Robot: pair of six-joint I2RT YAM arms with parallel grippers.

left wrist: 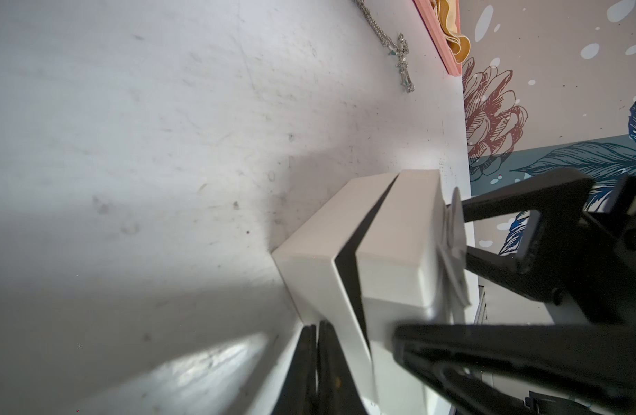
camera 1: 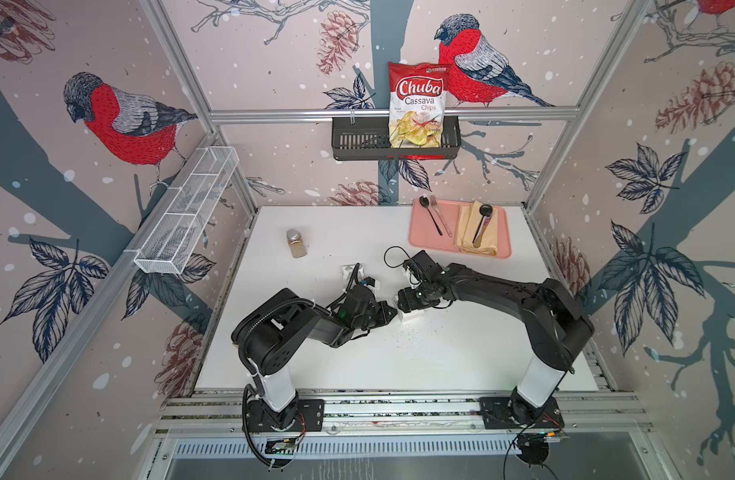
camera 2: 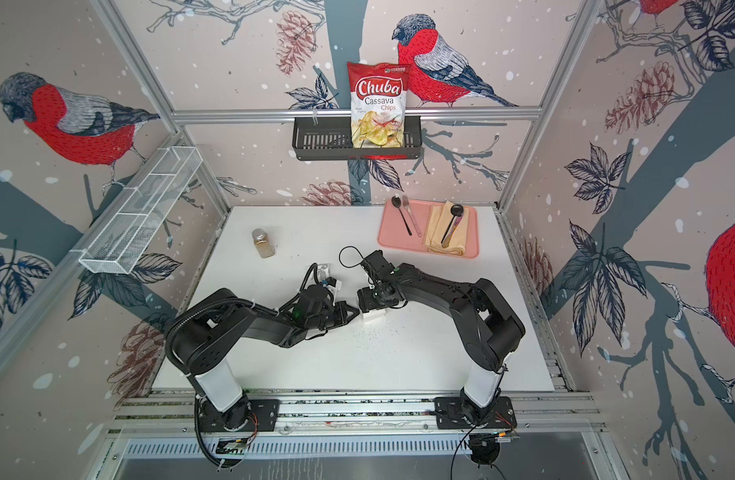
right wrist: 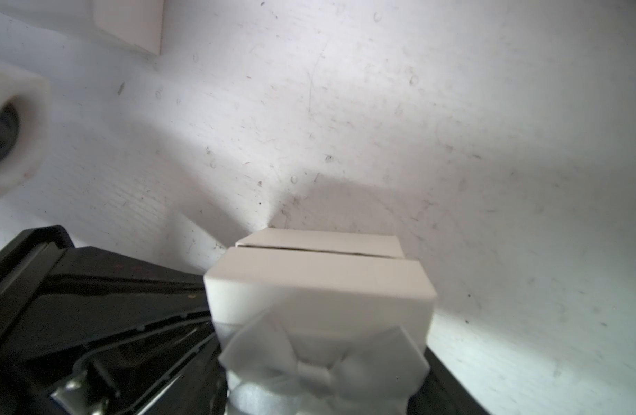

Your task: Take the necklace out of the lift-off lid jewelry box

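A small white box (right wrist: 318, 276) with a satin bow sits on the table in front of my grippers, its lid slightly parted from the base by a dark gap, seen in both wrist views. My right gripper (camera 1: 402, 297) is open around the box, a finger on each side. My left gripper is shut at the box's side, nothing visible between its fingers. A silver chain necklace (left wrist: 394, 48) lies loose on the table beyond the box in the left wrist view.
A pink tray (camera 1: 421, 236) with cutlery and a cloth is at the back right. A shaker jar (camera 1: 296, 244) stands back left. Another white object (right wrist: 127, 20) lies nearby. The front of the table is mostly clear.
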